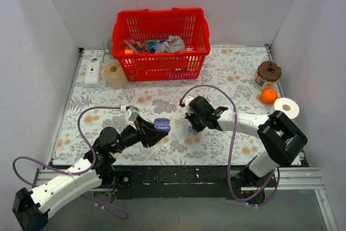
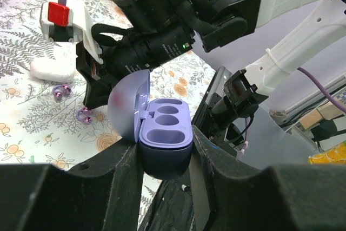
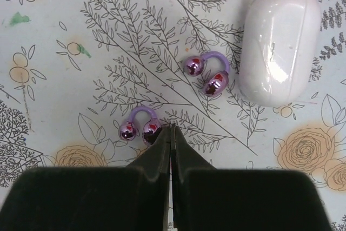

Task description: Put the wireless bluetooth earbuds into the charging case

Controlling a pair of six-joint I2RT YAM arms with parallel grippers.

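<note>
An open purple charging case is raised above the table, lid up and slots showing. My left gripper is shut on the case's lower end. Two purple clip-shaped earbuds lie on the cloth: one earbud close to the right fingertips, the other earbud beside a white rounded case. In the right wrist view my right gripper is shut with nothing between its fingers, its tip overlapping the edge of the nearer earbud. Whether it touches that earbud, I cannot tell. From the top, the right gripper mostly covers the earbuds.
Behind stands a red basket holding assorted items. A jar, an orange and a white roll sit at the right edge. A tape roll and white box are back left. Cloth between the arms holds the two earbuds and the white case.
</note>
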